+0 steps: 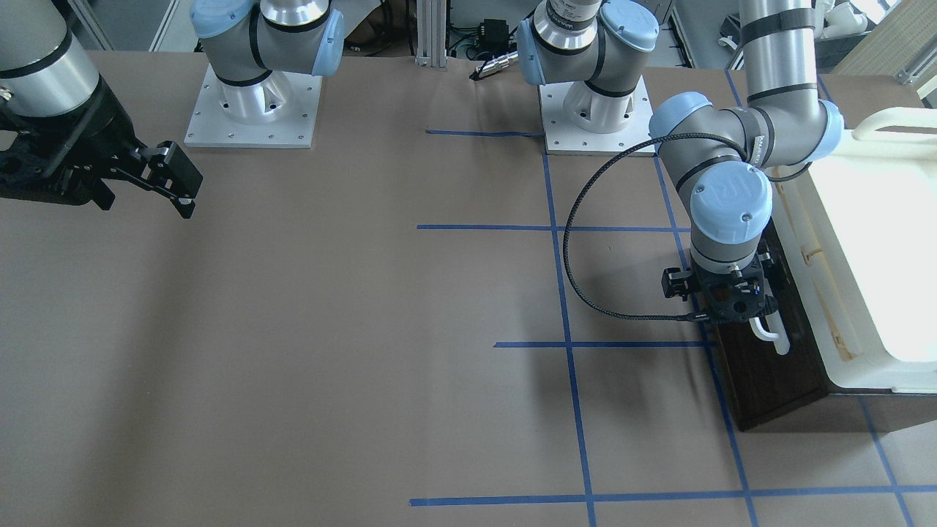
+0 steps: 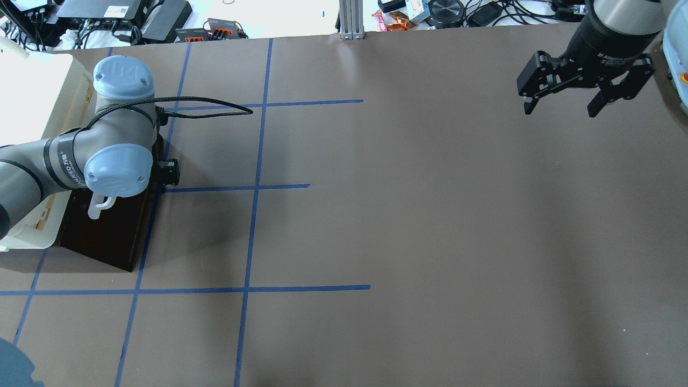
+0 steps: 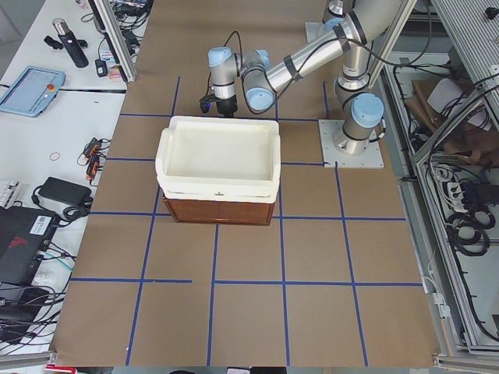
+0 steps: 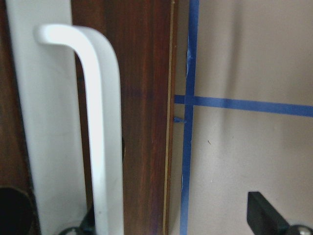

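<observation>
A dark wooden box [image 1: 773,386] with a white plastic bin [image 3: 218,152] on top stands at the right of the front view. On its side is a white vertical handle [image 4: 105,122] on a white plate [image 4: 46,122]. My gripper [image 1: 720,290] is down over this handle at the box's side. In the left wrist view one dark finger sits low behind the handle and the other is at the lower right over the floor, so it appears open, with the handle between the fingers.
Taped grid lines [image 1: 571,369] mark the floor beside the box. Another arm's black gripper [image 2: 587,80] hangs at the far side, and more arm bases stand at the back. The floor's middle is clear.
</observation>
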